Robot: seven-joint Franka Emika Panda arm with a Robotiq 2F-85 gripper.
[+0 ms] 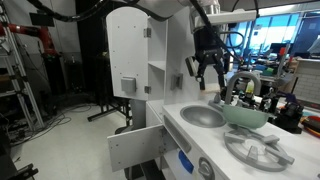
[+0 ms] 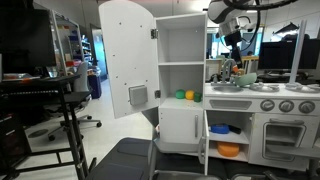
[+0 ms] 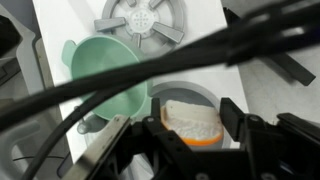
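In the wrist view my gripper is shut on a small cream-topped object (image 3: 192, 118) with an orange lower part. A dark cable crosses in front of this view. Beneath the held object lies the round grey sink (image 3: 180, 92). Exterior view 1 has the gripper (image 1: 211, 80) pointing down, well above the sink basin (image 1: 203, 116); the held object is hard to make out there. To the right of the basin stands a light green pot (image 1: 246, 116), seen from above as an empty green pot (image 3: 105, 72).
A grey stove burner (image 1: 258, 148) lies on the white counter in front of the pot. Bottles and dark items (image 1: 290, 115) crowd the back right. A white cabinet door (image 1: 128, 55) stands open at left, and a lower cabinet door (image 1: 138, 148) is swung open.
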